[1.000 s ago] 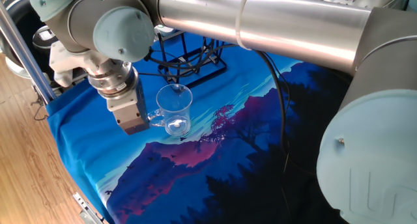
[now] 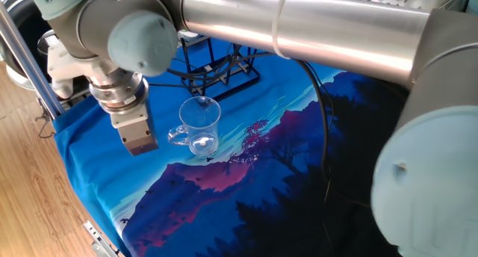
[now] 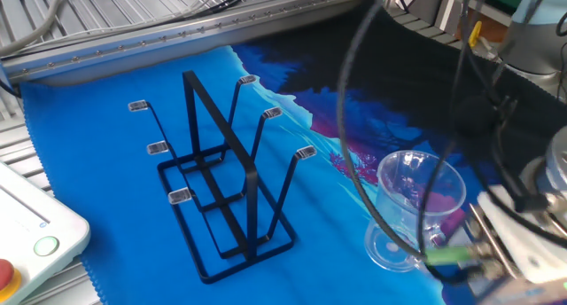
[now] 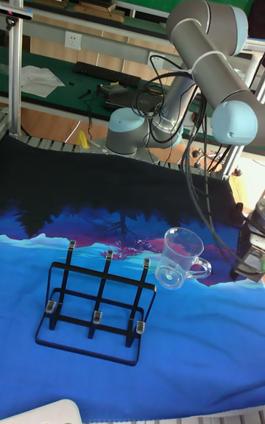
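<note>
A clear glass mug (image 2: 200, 127) stands upright on the cloth, its handle towards my gripper (image 2: 142, 148). From exterior view 1 the gripper's body points down just left of the handle, with a small gap between them. Its fingers cannot be made out there. The same mug (image 3: 409, 207) is partly covered by hanging cables in exterior view 2. In exterior view 3 the mug (image 4: 180, 258) sits right of a black wire rack (image 4: 98, 306), and the gripper (image 4: 251, 269) shows dark and small at the right edge. Whether its fingers are apart is not discernible.
The black rack (image 3: 221, 207) has upturned arms with clear-tipped ends and holds nothing. Blue patterned cloth (image 3: 97, 190) covers the table. Loose cables (image 2: 323, 122) hang from the arm. A white box with a red button (image 3: 31, 234) lies at the table's side.
In exterior view 1 my gripper has shifted left, away from the mug's handle, opening a gap beside it. The mug and rack have stayed put.
</note>
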